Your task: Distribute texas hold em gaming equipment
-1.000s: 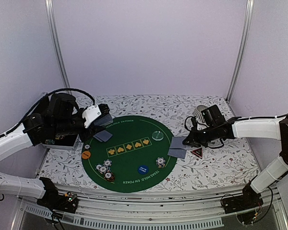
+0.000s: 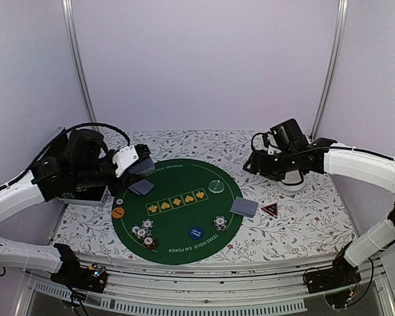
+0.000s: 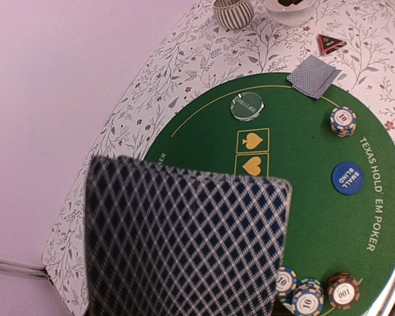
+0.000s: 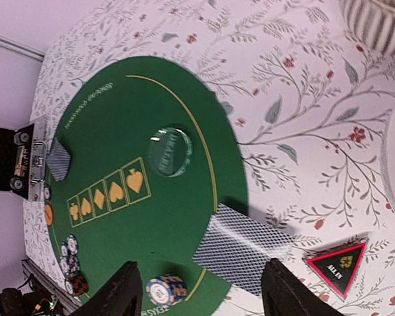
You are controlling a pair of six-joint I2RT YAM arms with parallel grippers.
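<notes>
Shut around a deck of blue-checked cards (image 3: 187, 237), my left gripper (image 2: 141, 158) holds it over the mat's left part; its fingers are hidden by the deck in the left wrist view. Flat on the right rim of the green poker mat (image 2: 178, 178) lie blue-backed cards (image 2: 244, 207), overlapping the tablecloth. Other cards (image 2: 141, 187) rest at the mat's left. My right gripper (image 2: 253, 162) hovers clear of the table, behind the right-hand cards in the top view. Its fingertips stand apart in the right wrist view, nothing gripped between them.
The mat carries a clear dealer disc (image 2: 216, 186), a blue small-blind disc (image 2: 196, 233) and chip stacks (image 2: 220, 223). A dark triangle (image 2: 270, 209) lies right of the cards. Behind are a ribbed cup (image 3: 234, 13) and white bowl (image 3: 289, 12). An open case (image 2: 85, 194) stands left.
A second ago my right gripper held a card at the right-hand cards; now it has let it go. It has since risen and drawn away toward the back. The left arm has stayed still.
</notes>
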